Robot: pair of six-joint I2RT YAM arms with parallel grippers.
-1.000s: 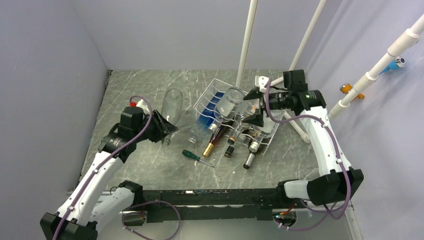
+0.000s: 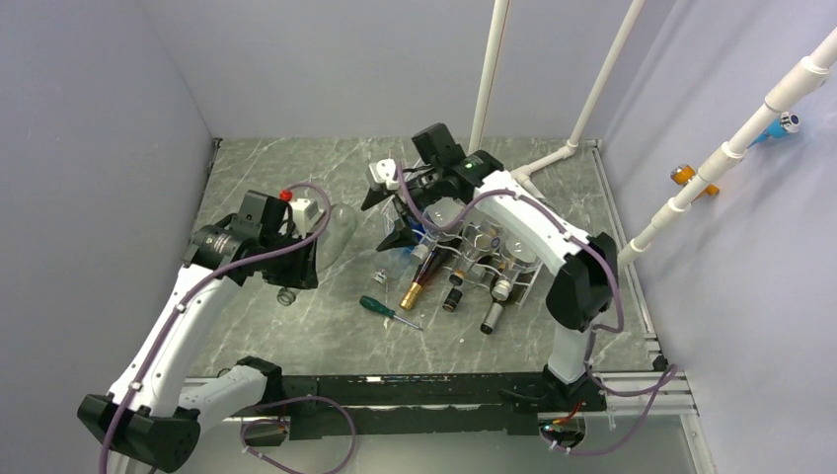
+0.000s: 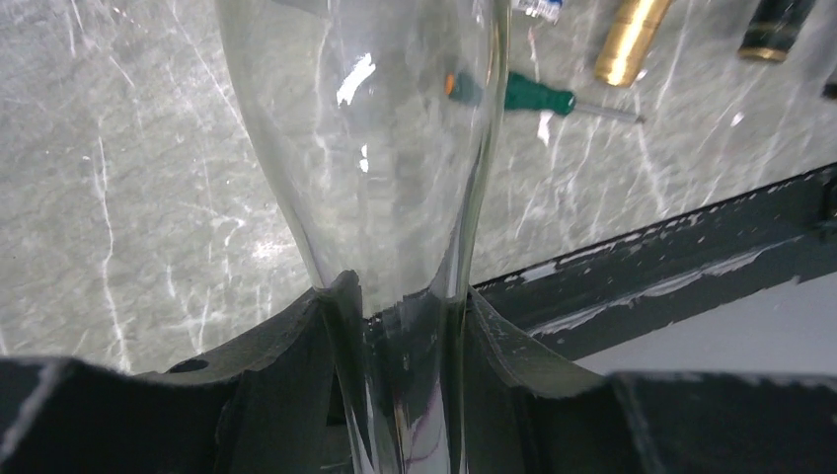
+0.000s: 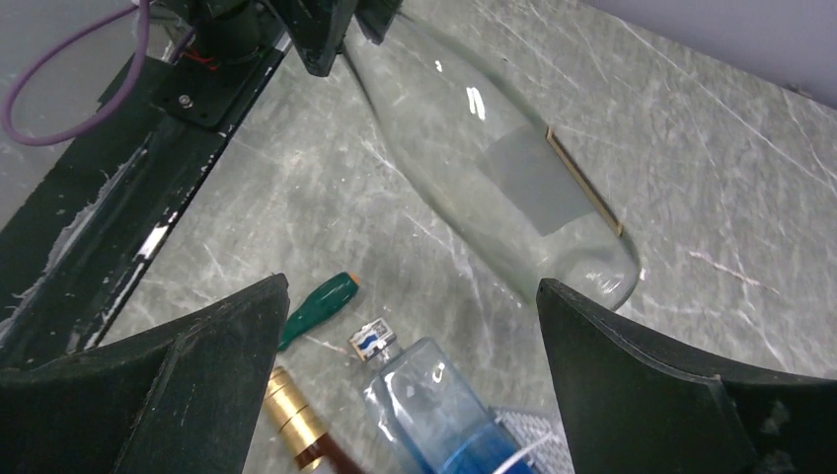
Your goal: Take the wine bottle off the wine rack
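A clear glass bottle (image 3: 385, 148) is in my left gripper, which is shut on its narrow neck. In the right wrist view the bottle (image 4: 484, 148) slants with its wide base toward the middle, and no part of the rack touches it. The top view has my left gripper (image 2: 306, 262) left of the rack. My right gripper (image 2: 380, 217) is open over the rack's left side, nothing between its fingers; in its own view the fingers (image 4: 178, 385) stand wide apart. The white wire rack (image 2: 533, 281) holds several bottles and is partly hidden by my right arm.
A green-handled screwdriver (image 2: 377, 307) lies in front of the rack. Necks of a gold-topped bottle (image 2: 411, 296) and a blue-and-clear bottle (image 4: 424, 395) stick out of the rack. White pipes (image 2: 491, 69) stand behind. Bare table lies around the left gripper.
My right arm has swung left across the rack. The left gripper, with the clear bottle in it, has shifted left.
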